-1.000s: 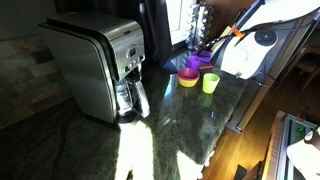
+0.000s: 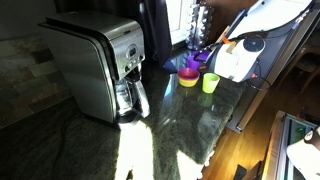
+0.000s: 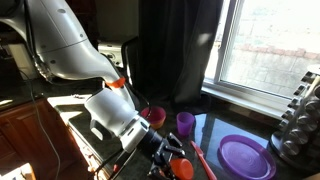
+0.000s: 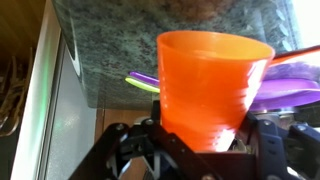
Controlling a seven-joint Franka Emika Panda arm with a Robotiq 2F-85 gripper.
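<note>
An orange cup (image 4: 205,95) fills the middle of the wrist view, with the black fingers of my gripper shut on it. In exterior view 2 the same orange cup (image 3: 182,169) shows low in the frame at the tip of my gripper (image 3: 170,158), above the dark counter. A purple plate (image 3: 245,157) lies to its right, with a red-orange utensil (image 3: 203,160) between the two. From exterior view 1, the white wrist (image 2: 236,62) of the arm is seen beyond the yellow-green cup; the held cup cannot be made out there.
A yellow-green cup (image 2: 210,83), a red and yellow bowl (image 2: 188,77) and a purple cup (image 3: 185,122) stand on the counter. The coffee maker (image 2: 105,65) is at the left. Bare counter (image 2: 175,125) extends in front of the bowl.
In exterior view 1, the arm's white wrist has come down and slightly left, closer to the yellow-green cup. The cups, bowl and coffee maker have stayed put.
</note>
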